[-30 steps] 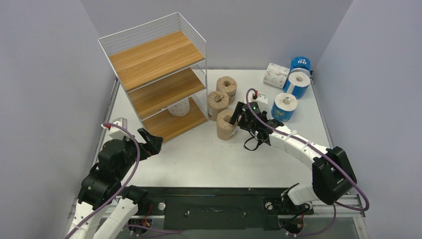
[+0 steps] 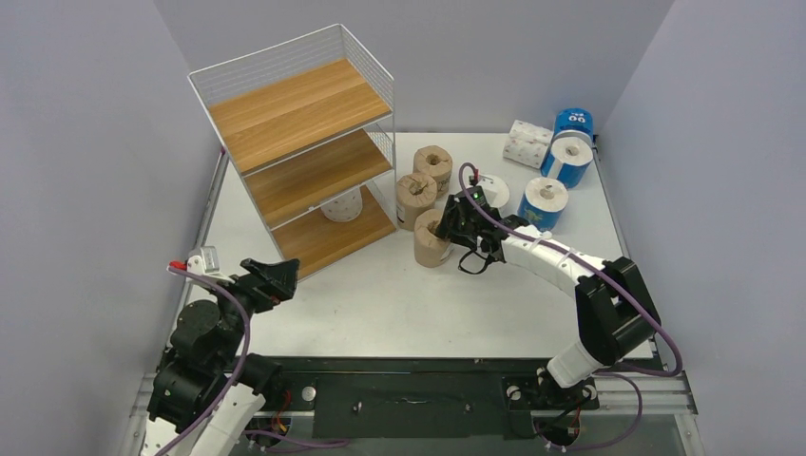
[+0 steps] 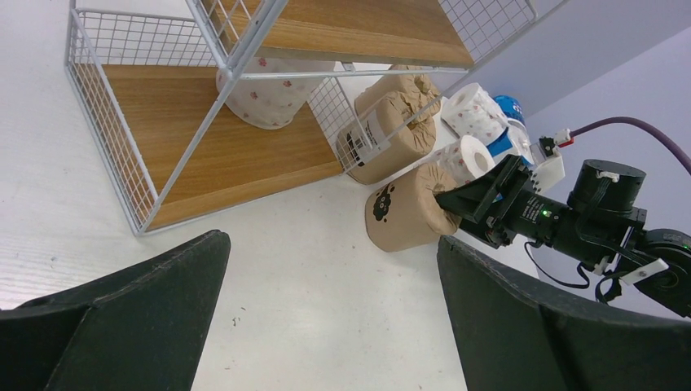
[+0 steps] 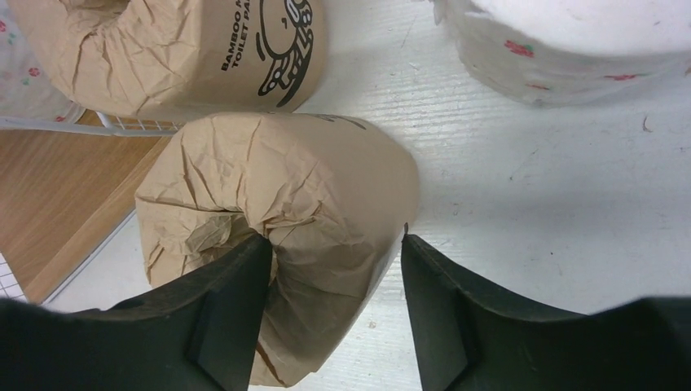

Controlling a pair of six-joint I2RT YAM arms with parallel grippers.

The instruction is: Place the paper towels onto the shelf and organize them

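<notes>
A brown-wrapped roll (image 2: 431, 249) stands upright on the table, right of the shelf (image 2: 318, 237). My right gripper (image 2: 447, 226) is at its top, part open. In the right wrist view one finger (image 4: 236, 293) reaches into the core of this brown roll (image 4: 326, 195), the other sits at its outer side, so the paper wall lies between them. Two more brown rolls (image 2: 415, 195) stand behind it, by the shelf's right side. One white patterned roll (image 2: 344, 206) is on the bottom board. My left gripper hangs open and empty in front of the shelf.
A white roll (image 2: 494, 191) stands just behind the right gripper, partly hidden. Blue-wrapped rolls (image 2: 544, 203) and a lying patterned roll (image 2: 527, 143) are at the back right. The upper boards (image 2: 290, 112) are bare; the front table is clear.
My right gripper has shifted left and down, slightly nearer the back, over the brown roll. The left arm has drawn back a little left and up. The rolls look unmoved.
</notes>
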